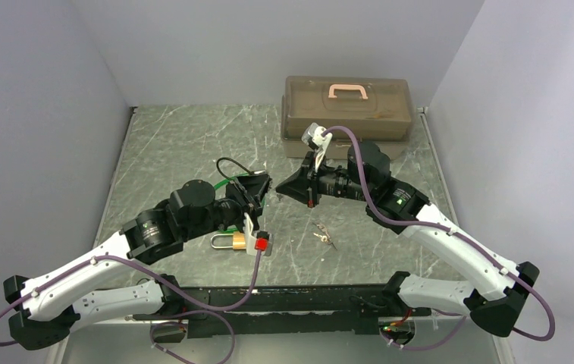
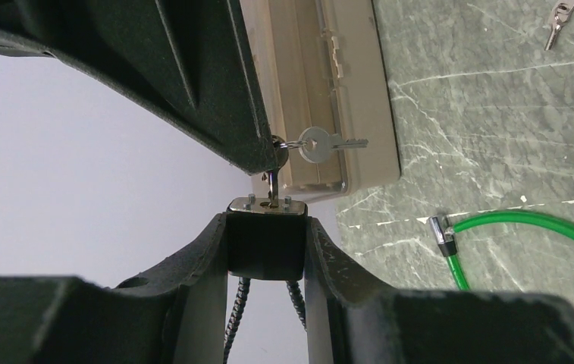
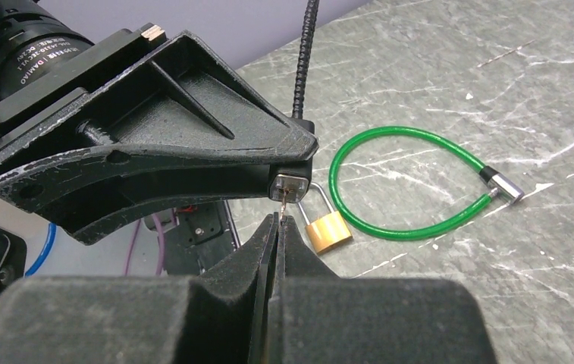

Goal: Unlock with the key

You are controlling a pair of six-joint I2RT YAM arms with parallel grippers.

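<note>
My left gripper is shut on a black lock body (image 2: 266, 246) with a braided cable; its metal face points at my right gripper. That gripper is shut with its tips on a key (image 2: 272, 184) at the keyhole; a second key (image 2: 315, 144) dangles from the ring. The tips meet closely over the lock in the top view. A brass padlock (image 3: 328, 231) and a green cable lock (image 3: 390, 231) lie on the table beneath.
A brown toolbox (image 1: 348, 106) stands at the back right. More keys (image 1: 324, 235) lie on the table right of centre. Grey walls bound both sides.
</note>
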